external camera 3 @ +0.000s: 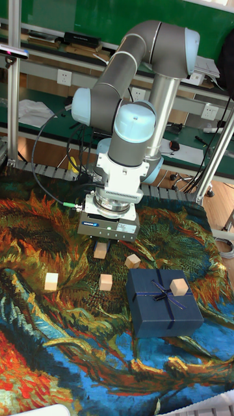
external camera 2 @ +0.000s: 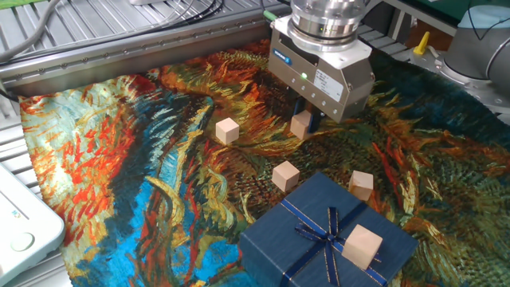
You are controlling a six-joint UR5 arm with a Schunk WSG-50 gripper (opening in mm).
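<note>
My gripper (external camera 2: 306, 123) points straight down at the far side of the painted cloth, its dark fingers (external camera 2: 313, 121) on either side of a wooden cube (external camera 2: 300, 125). They appear shut on it, though part of the cube is hidden behind a finger. In exterior view 3 the same cube (external camera 3: 100, 251) shows just below the gripper body. Whether it touches the cloth is hard to tell. Three more cubes lie loose on the cloth: one to the left (external camera 2: 227, 131), one nearer the camera (external camera 2: 285, 176) and one by the box (external camera 2: 362, 185).
A dark blue gift box (external camera 2: 279, 231) with a ribbon bow stands at the front right. One wooden cube (external camera 2: 362, 246) rests on its lid beside the bow. Bare cloth (external camera 2: 103, 175) stretches across the left side, and a white device (external camera 2: 24, 219) sits at the left edge.
</note>
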